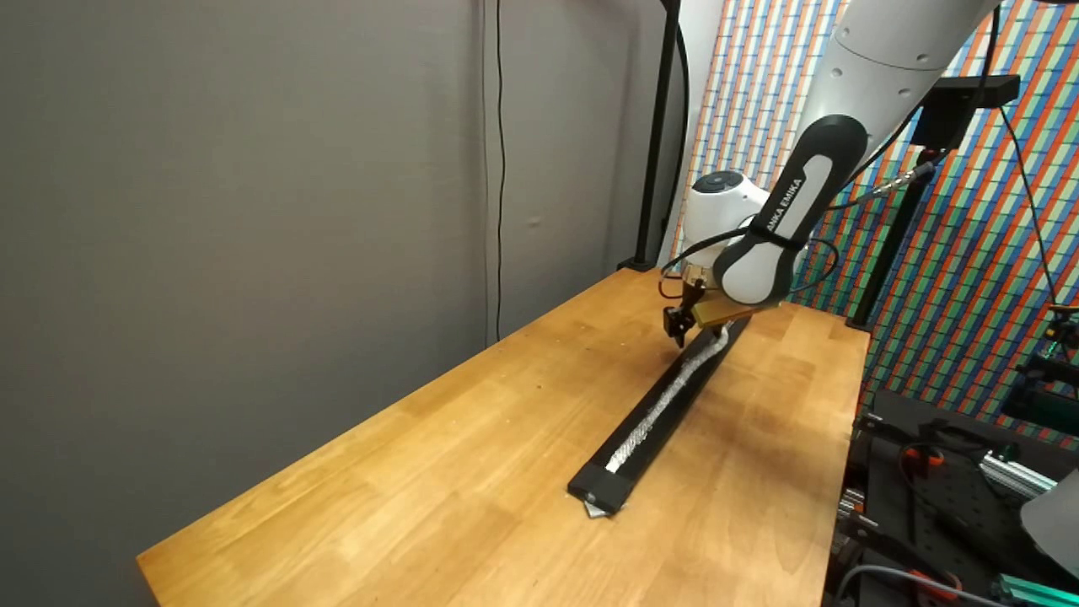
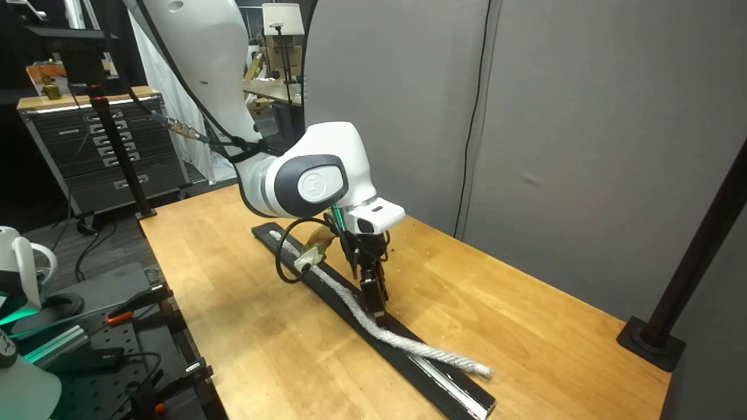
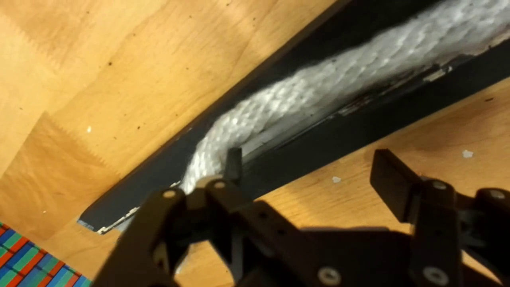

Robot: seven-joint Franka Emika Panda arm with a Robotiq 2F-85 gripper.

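A white braided rope (image 2: 402,342) lies along a long black strip (image 1: 693,393) with a pale groove (image 2: 444,381). Its near part sits in the groove in exterior view 1. Towards the other end it bends out, and in exterior view 2 the loose rope end lies across the strip's edge. My gripper is low over the strip with its fingers apart and nothing visible between them. In the wrist view one finger (image 3: 233,165) stands right beside the rope; whether they touch I cannot tell. The other finger (image 3: 394,184) is over bare wood.
The strip lies on a wooden table (image 1: 455,465), mostly clear around it. A grey wall runs along one long side. A black post (image 2: 665,308) stands at one corner. Tools and a cart (image 2: 119,343) are beyond the opposite edge.
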